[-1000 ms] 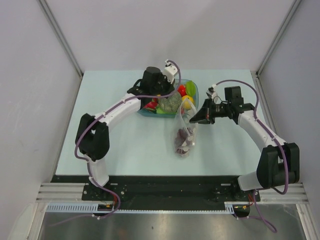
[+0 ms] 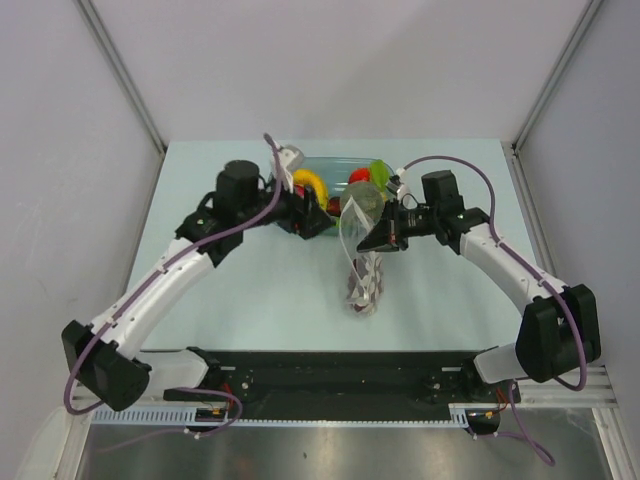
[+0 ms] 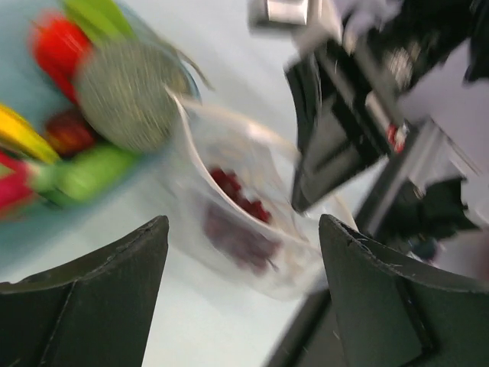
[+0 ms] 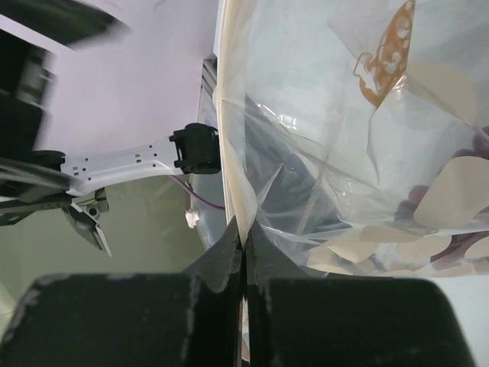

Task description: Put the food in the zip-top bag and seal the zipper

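The clear zip top bag stands at the middle of the table with reddish food inside. My right gripper is shut on the bag's top edge, holding it up. My left gripper is open, its fingers apart with nothing between, above the table left of the bag, near the blue bin. The bin holds a banana, a red pepper, greens and other produce.
The white table is clear at the left, front and right. The dark front edge runs below the bag.
My left arm has drawn back from over the bin toward the front left. My right gripper has shifted slightly left, pulling the bag's top along.
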